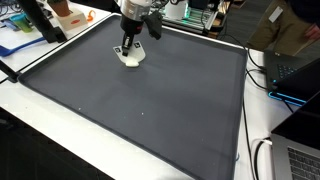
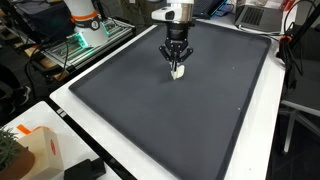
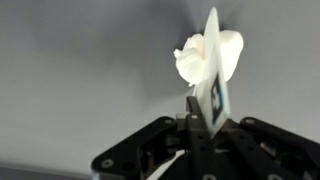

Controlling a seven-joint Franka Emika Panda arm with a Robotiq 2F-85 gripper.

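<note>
A white, soft-looking piece (image 1: 131, 58), cloth or paper by its look, is at the far middle part of the dark board in exterior view 1. My gripper (image 1: 126, 48) is low over the board and shut on this white piece. Exterior view 2 has the same piece (image 2: 177, 72) just below the black fingers. From the wrist, a narrow white strip with dark marks (image 3: 211, 60) rises from between the fingertips, with a crumpled white part (image 3: 190, 62) behind it. Whether strip and crumpled part are one thing, I cannot tell.
The dark grey board (image 1: 150, 100) is bare around the gripper, with a white table edge (image 1: 100, 130) along its front. Laptops (image 1: 295, 140) stand at the right. Clutter, including an orange-brown container (image 1: 68, 18), lies beyond the far left corner.
</note>
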